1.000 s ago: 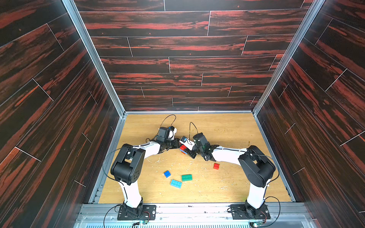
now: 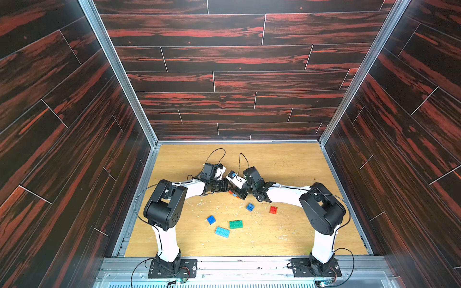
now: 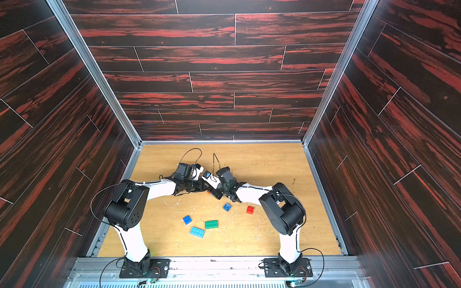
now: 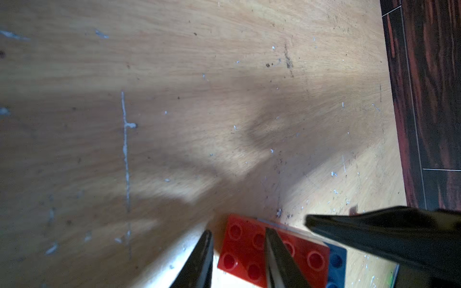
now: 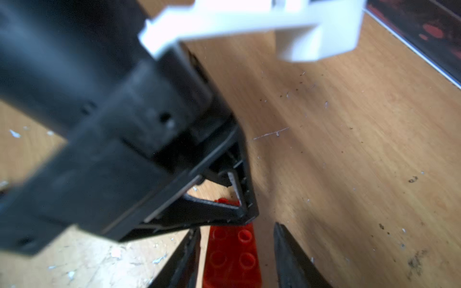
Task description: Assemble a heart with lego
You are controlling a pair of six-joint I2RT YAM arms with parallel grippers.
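In the left wrist view a red brick (image 4: pixel 253 247) lies on a blue brick (image 4: pixel 337 264) on the table, and my left gripper is above the red brick. My right gripper has its fingers spread either side of the red brick (image 5: pixel 230 264) in the right wrist view, with visible gaps. In the top views both grippers meet at the table's centre, largely hiding the stacked bricks.
A blue brick (image 2: pixel 250 207) lies just in front of the grippers, a red one (image 2: pixel 273 209) to its right. Another blue (image 2: pixel 211 219), a light blue (image 2: pixel 222 231) and a green brick (image 2: pixel 235 224) lie nearer the front. The table's back (image 2: pixel 240 153) is clear.
My left gripper has moved right and slightly forward, covering more of the central bricks. A small blue brick now shows in front of the grippers, where bare table was before.
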